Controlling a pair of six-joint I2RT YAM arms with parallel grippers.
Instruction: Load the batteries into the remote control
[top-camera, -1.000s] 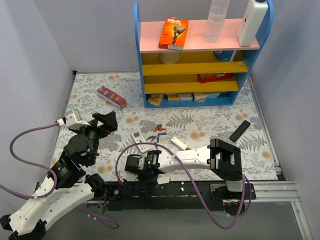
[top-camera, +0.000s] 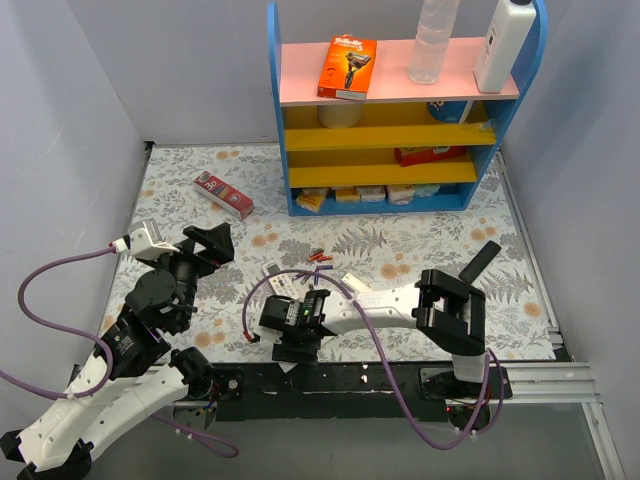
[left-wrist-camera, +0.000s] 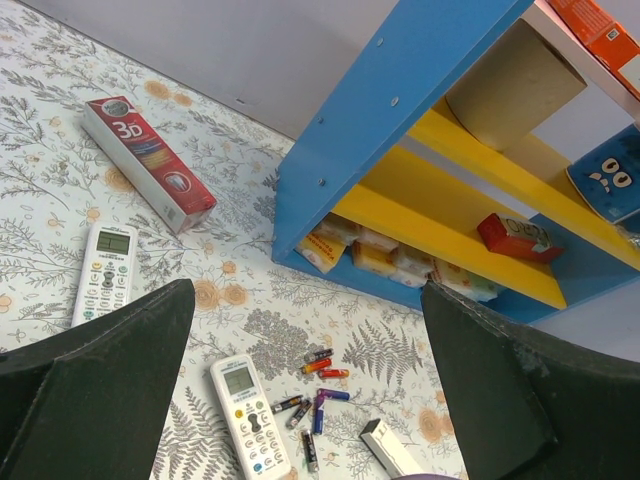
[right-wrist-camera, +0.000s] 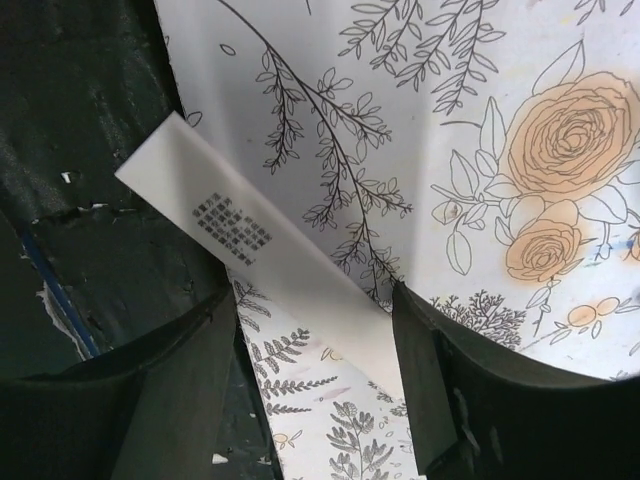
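A white strip (right-wrist-camera: 240, 235), likely a battery cover, lies face down at the table's front edge between the fingers of my right gripper, which is part open around it, low over it; whether it touches is unclear. My left gripper hangs open above the table. In the left wrist view, white remotes (left-wrist-camera: 250, 415) lie on the floral surface, beside several small loose batteries (left-wrist-camera: 318, 365). Another white object (left-wrist-camera: 390, 447) lies to their right, partly hidden in the top view by my right arm.
A blue shelf unit (top-camera: 276, 120) with bottles and boxes stands at the back. A red box (top-camera: 224, 195) lies at the back left and a black slab (top-camera: 480, 262) at the right. Grey walls enclose both sides; the front edge has a dark rail (top-camera: 370, 380).
My right arm has shifted slightly in the top view, its gripper moving a little right along the front edge over the white strip. The left arm has not moved.
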